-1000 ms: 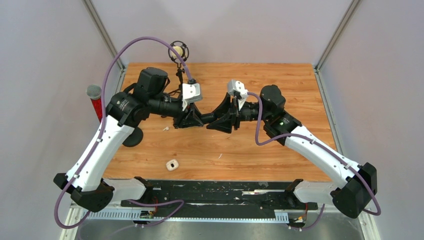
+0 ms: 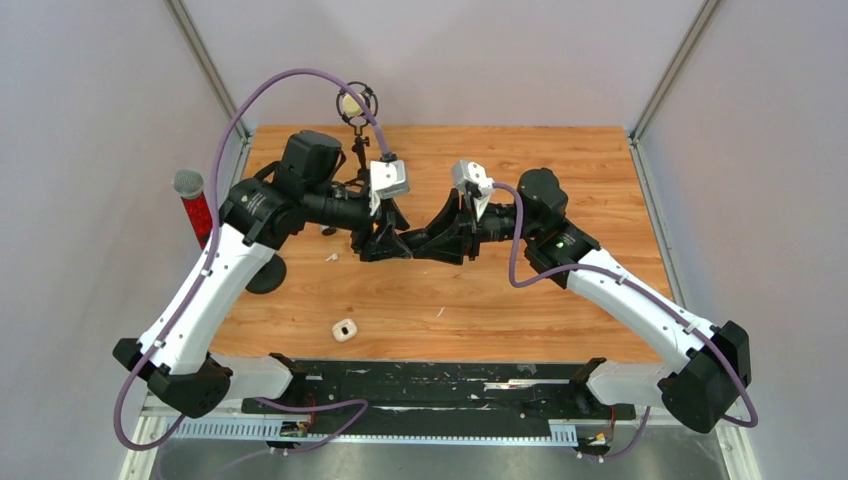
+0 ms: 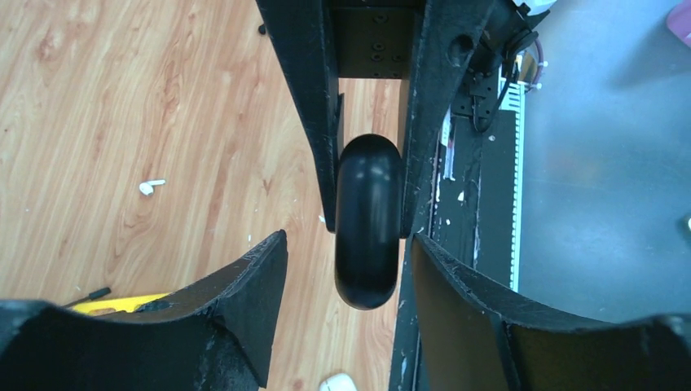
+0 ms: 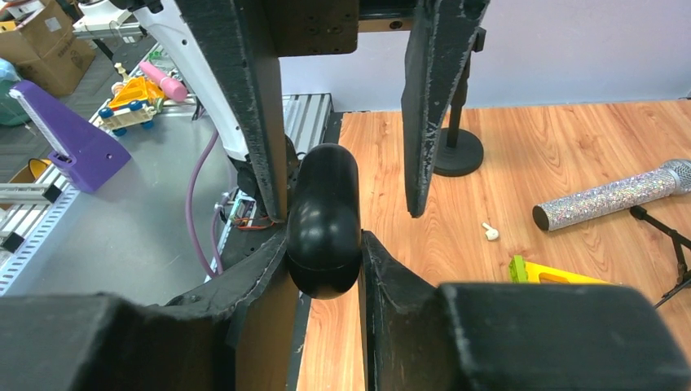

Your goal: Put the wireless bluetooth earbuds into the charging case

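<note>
A glossy black pill-shaped case (image 3: 368, 224) hangs in the air between my two grippers. My right gripper is shut on it, with the rounded end standing out from the fingers. From the opposite side my left gripper faces the case, part open; its fingers stand to either side with gaps visible. In the top view, the left gripper (image 2: 385, 243) and right gripper (image 2: 445, 243) nearly meet above the table's middle. A small white earbud lies loose on the wood, also seen in the left wrist view. The case's inside is hidden.
A white block with a dark hole (image 2: 344, 330) sits near the table's front left. A glittery microphone (image 4: 611, 195), a yellow tool (image 4: 562, 274) and a black stand base (image 4: 458, 153) occupy the left side. The table's right half (image 2: 580, 310) is clear.
The left gripper has shifted slightly right, and its fingers have spread beside the case. The right arm has hardly moved.
</note>
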